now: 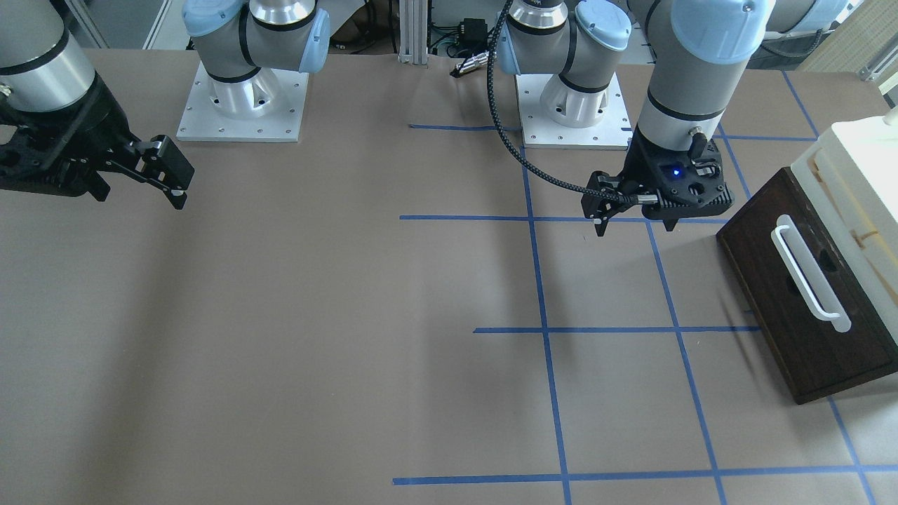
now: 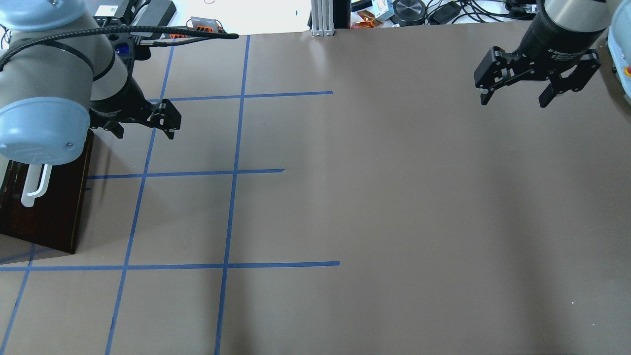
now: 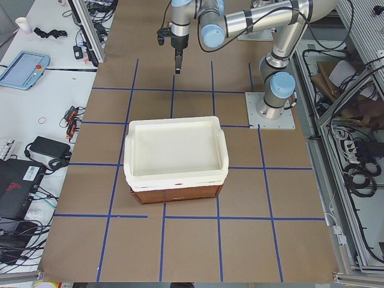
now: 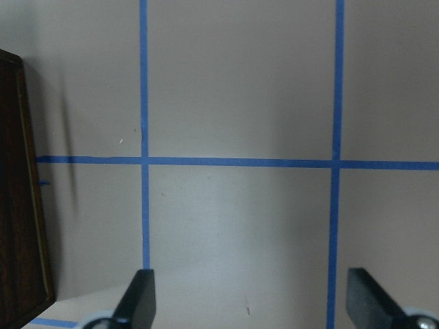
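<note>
My gripper [image 1: 635, 226] hangs open above the taped floor, left of the wooden drawer box [image 1: 800, 311] in the front view, with nothing between its fingers. The box has a dark wood front with a white handle [image 1: 806, 269] and a cream top [image 3: 175, 153]. In the top view the gripper [image 2: 145, 135] is beside that box, whose handle [image 2: 32, 186] shows at the left. In the wrist view both fingertips [image 4: 143, 295] are apart at the bottom edge over bare floor, and the dark box edge [image 4: 20, 199] runs along the left.
A second arm with a black gripper [image 2: 514, 100] stands at the other side. Arm bases on white plates [image 1: 577, 126] line the back. The middle of the floor, marked with blue tape lines, is clear.
</note>
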